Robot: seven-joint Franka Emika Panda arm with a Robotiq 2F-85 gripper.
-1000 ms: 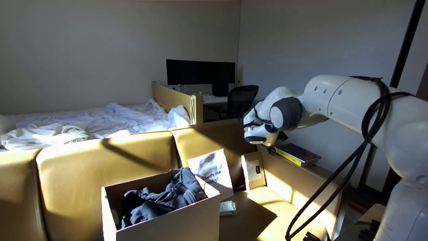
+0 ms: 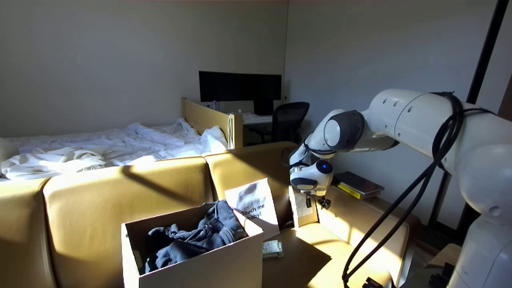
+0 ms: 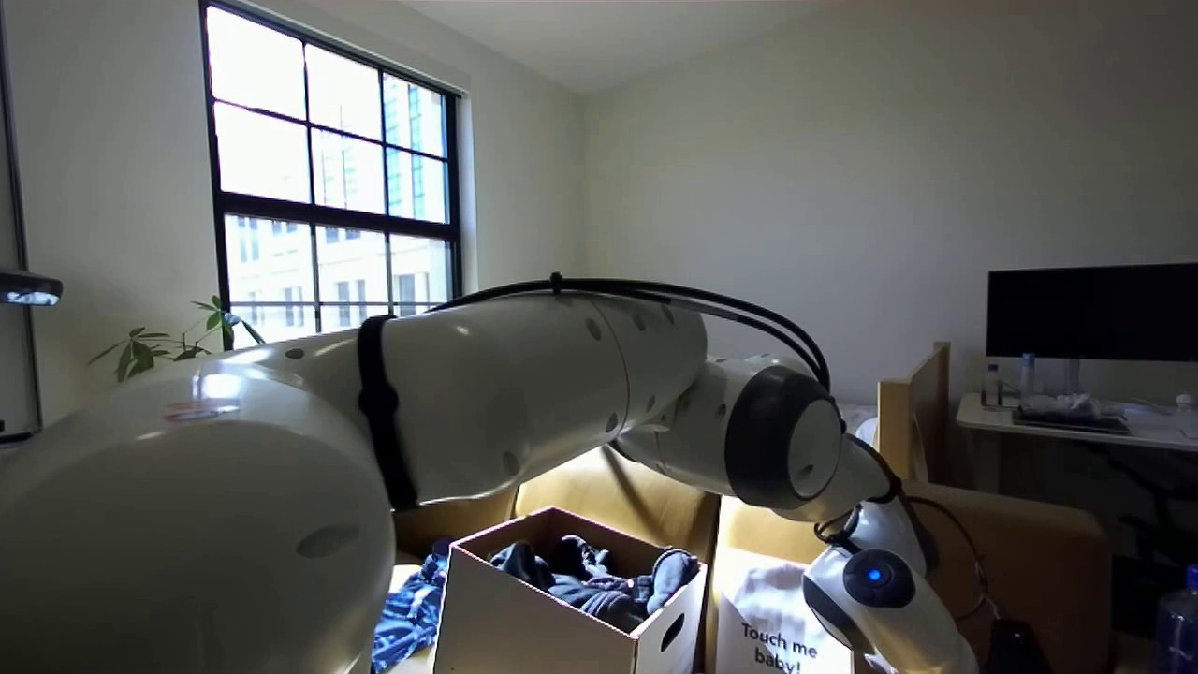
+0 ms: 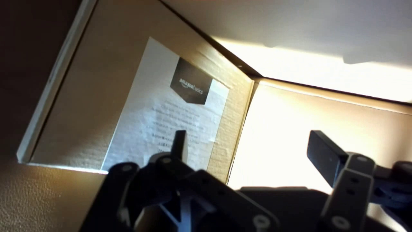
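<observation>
A flat tan box (image 2: pixel 307 217) stands upright in the sofa's corner, by the armrest. My gripper (image 2: pixel 317 201) hangs beside its upper part and hides some of it in exterior view 1. From the wrist, the box (image 4: pixel 96 65) carries a white label (image 4: pixel 154 81) with a dark "amazonbasics" patch. The gripper is open, its fingers (image 4: pixel 328 158) far apart with nothing between them. One fingertip overlaps the label's lower part in this view; whether it touches cannot be told. In exterior view 2 the fingers are out of frame.
A large open box (image 2: pixel 201 259) of dark clothes (image 2: pixel 206 235) stands at the front. A white "Touch me baby!" sign (image 2: pixel 254 206) leans on the backrest, a small pack (image 2: pixel 272 249) below it. A dark, yellow-edged case (image 2: pixel 360 185) lies by the armrest. The seat's right part is clear.
My gripper has come down from near the armrest's top to beside the tan box, and the hand has tilted to point more downward. The other objects have stayed in place.
</observation>
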